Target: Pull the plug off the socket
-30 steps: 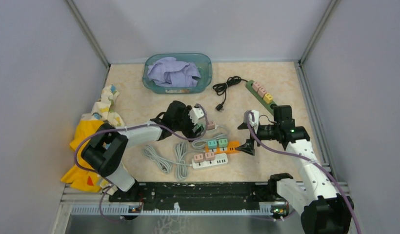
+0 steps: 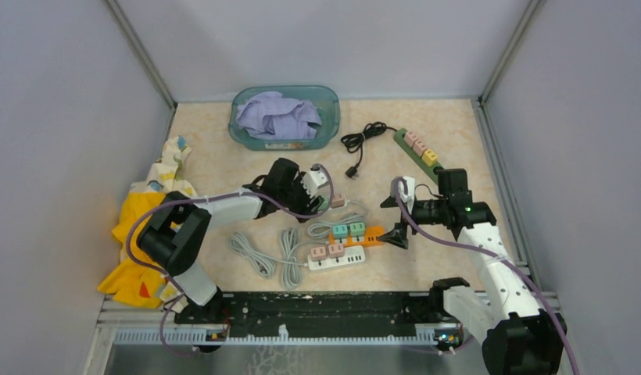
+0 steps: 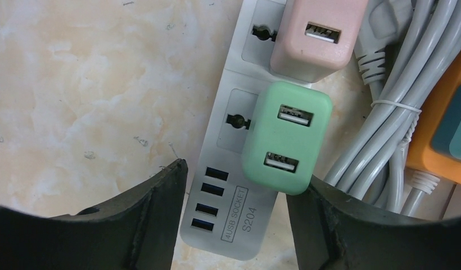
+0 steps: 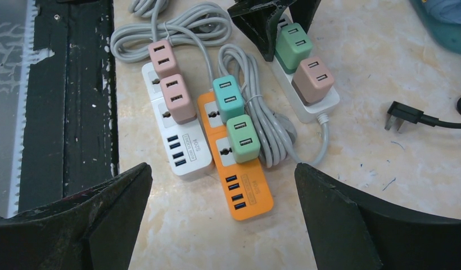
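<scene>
A white power strip [image 3: 222,157] carries a green plug [image 3: 287,138] and a pink plug [image 3: 318,34], both with USB ports on top. My left gripper is part open, its fingers down either side of the strip's end, the right finger just beside the green plug; whether it touches is unclear. In the right wrist view that green plug [image 4: 294,45] sits between the dark left fingers. My right gripper stands open over bare table near an orange strip [image 4: 245,191], which holds a teal plug [image 4: 228,95] and a green one.
Another white strip [image 2: 337,261] with pink plugs, coiled grey cables [image 2: 291,266], a black cable [image 2: 355,142] and a green strip [image 2: 411,156] lie around. A teal bin [image 2: 325,109] with cloth stands at the back, yellow fabric [image 2: 126,281] at the left.
The left arm has shifted slightly, its wrist and forearm a little different in angle over the white strip. The right arm and the plugs look unmoved.
</scene>
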